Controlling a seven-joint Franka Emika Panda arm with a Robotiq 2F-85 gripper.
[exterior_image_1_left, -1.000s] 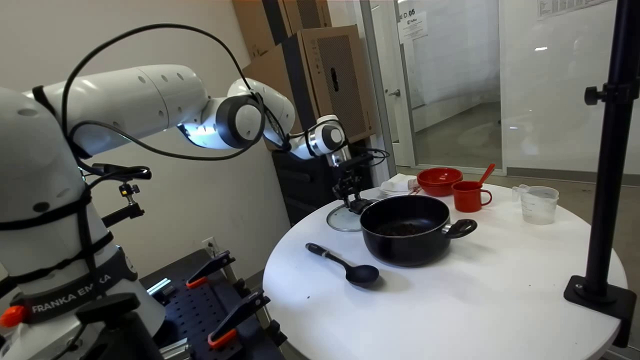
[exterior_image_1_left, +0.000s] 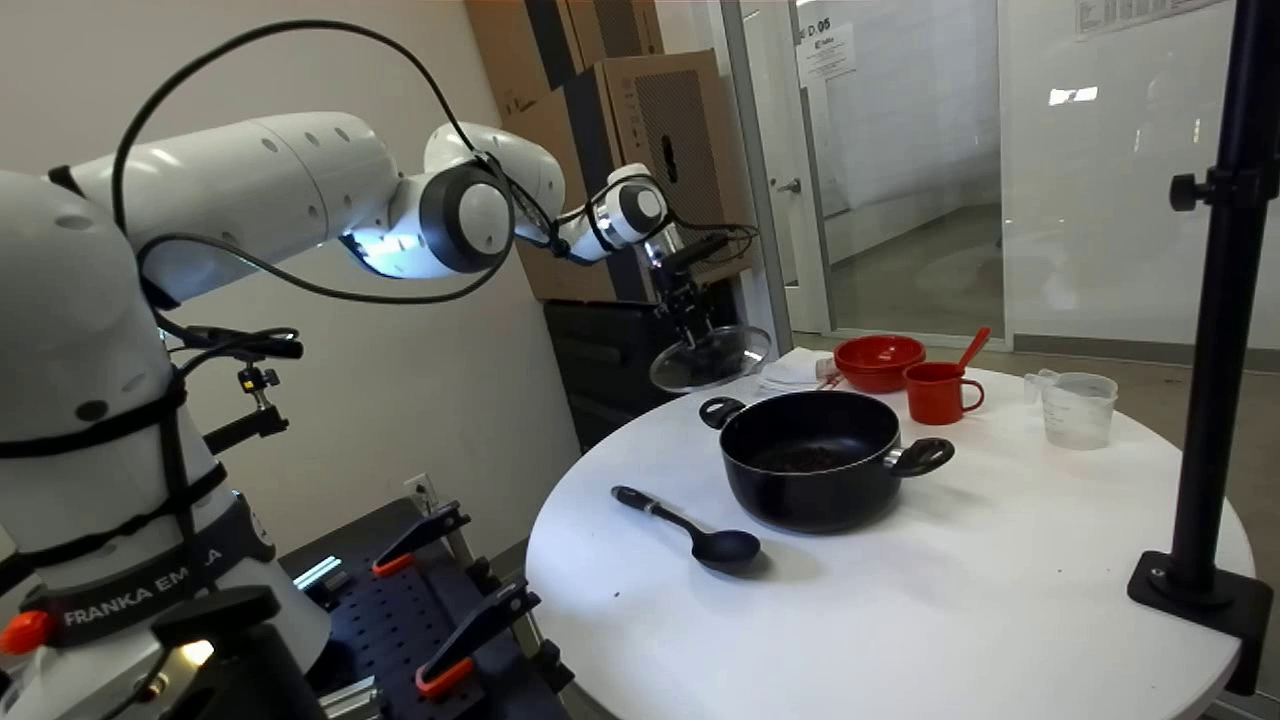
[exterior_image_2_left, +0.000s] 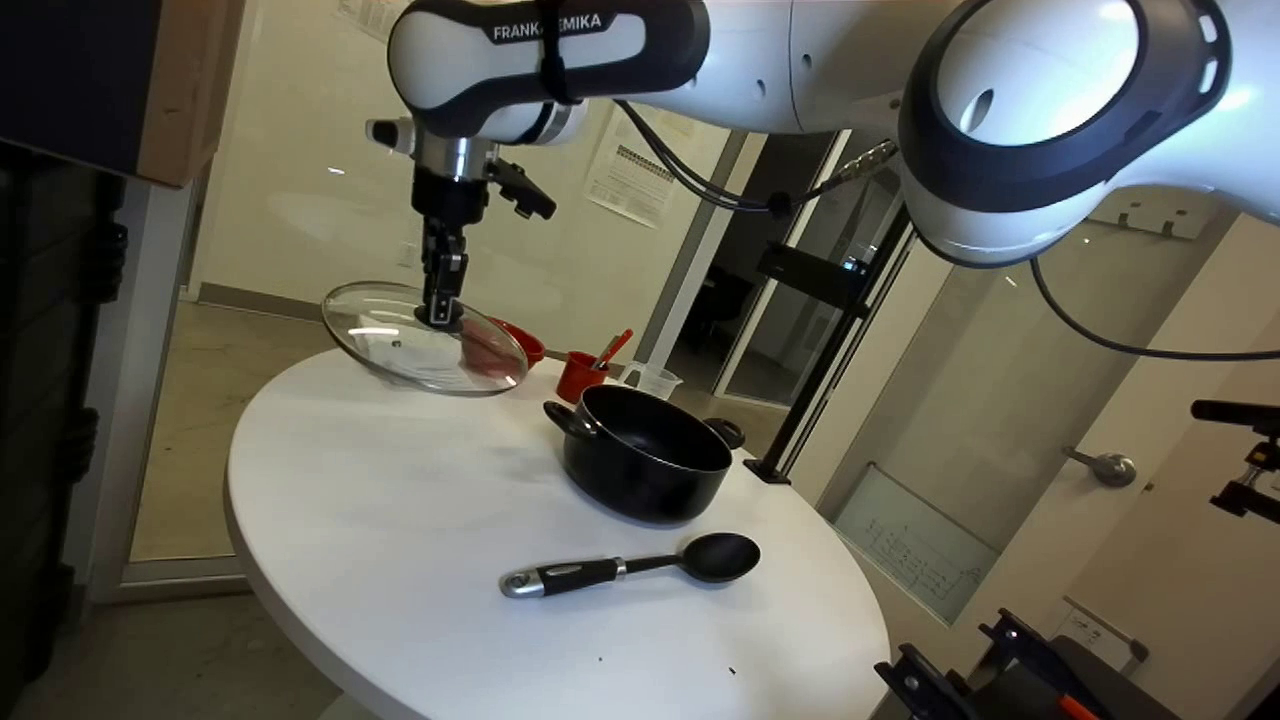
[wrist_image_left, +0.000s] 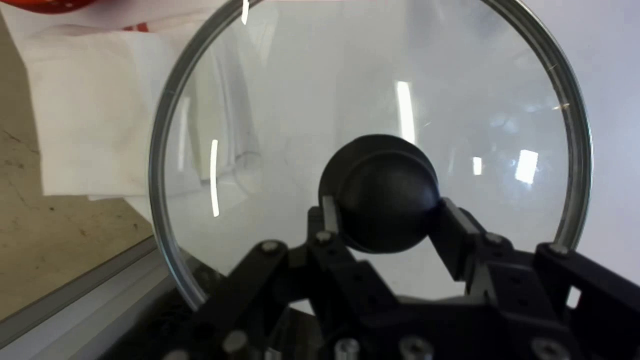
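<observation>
A clear glass lid (exterior_image_2_left: 372, 342) with a metal rim hangs tilted in the air above the far side of the table. My gripper is shut on the lid's round black knob (wrist_image_left: 387, 186), one finger on either side of it. In exterior view 1 the lid (exterior_image_1_left: 675, 366) is behind and left of the black pot (exterior_image_1_left: 810, 504), higher than its rim and apart from it. The pot stands uncovered on the table, with small dark bits on its bottom. A black spoon (exterior_image_1_left: 725, 548) lies in front of the pot.
Behind the pot are a red bowl (exterior_image_1_left: 879, 364), a red mug (exterior_image_1_left: 933, 394) holding a red utensil, a clear measuring cup (exterior_image_1_left: 1080, 414) and a white cloth (exterior_image_1_left: 794, 368). A black post (exterior_image_1_left: 1212, 300) rises at the right edge. The table's front (exterior_image_1_left: 912, 636) is clear.
My gripper has risen with the lid, which lay on the table behind the pot's left side one second ago. The pot and the spoon look almost unmoved.
</observation>
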